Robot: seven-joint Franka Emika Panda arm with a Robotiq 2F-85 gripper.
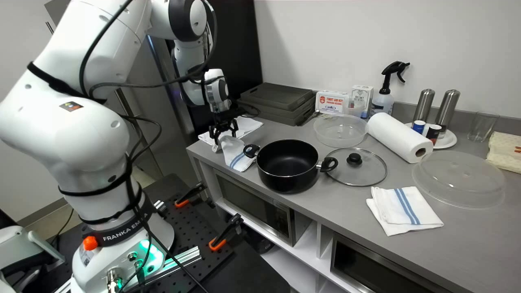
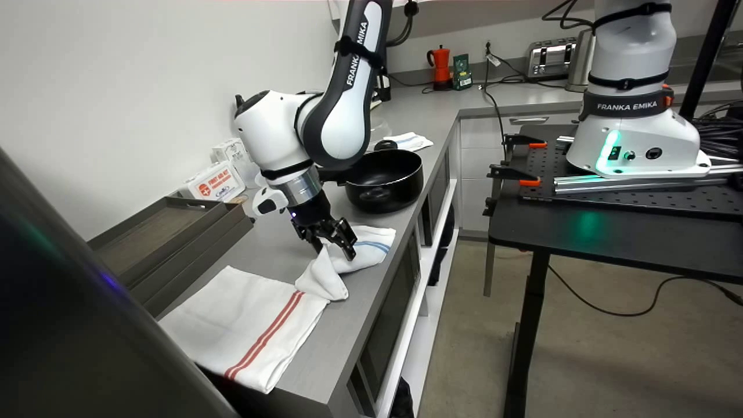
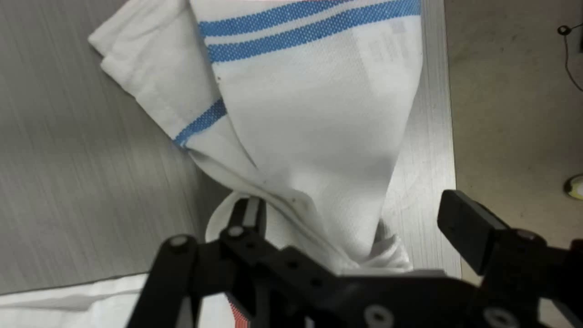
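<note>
A white towel with blue stripes (image 3: 311,104) lies bunched near the counter's front edge, one end twisted up. My gripper (image 1: 226,139) is low over that twisted end, its fingers spread wide. In the wrist view one finger (image 3: 248,221) reaches to the left of the gathered cloth and the other (image 3: 464,229) stands to the right, past the cloth. The cloth lies between them but is not clamped. Beside it, a white towel with red stripes (image 2: 244,320) is spread flat at the counter's end, partly under the blue-striped towel's twisted end.
A black pot (image 1: 288,166) stands close to the blue-striped towel, with a glass lid (image 1: 359,171) behind it. Stacked grey trays (image 1: 281,102) sit against the wall. Another folded blue-striped towel (image 1: 405,210) lies farther along the counter.
</note>
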